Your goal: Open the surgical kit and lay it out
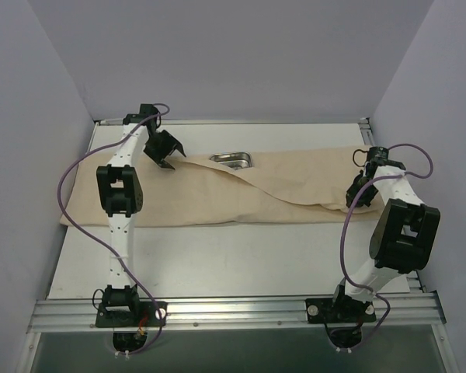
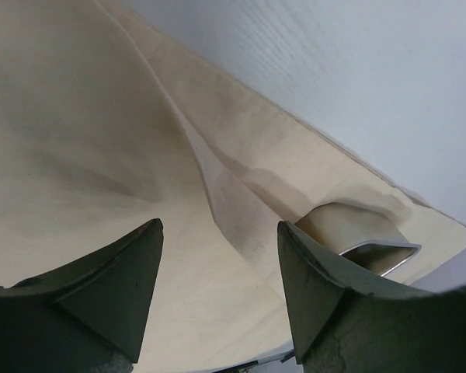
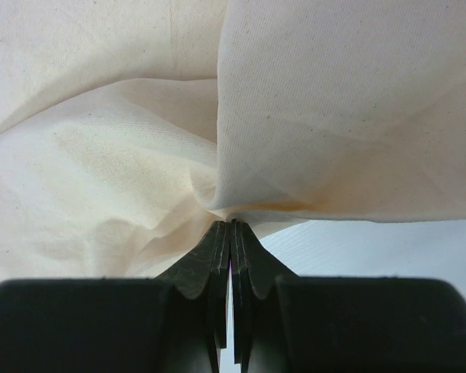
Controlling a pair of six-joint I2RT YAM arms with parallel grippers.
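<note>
A beige cloth lies spread across the table, with a long diagonal fold running over it. A steel tray sits at its back middle, partly under the fold. My left gripper stands open over the back-left edge of the cloth, beside the fold. My right gripper is shut at the cloth's front-right edge, its tips against a folded layer; whether cloth is pinched between them cannot be told.
The bare white table is clear in front of the cloth and in a strip behind it. Grey walls stand at the left, back and right.
</note>
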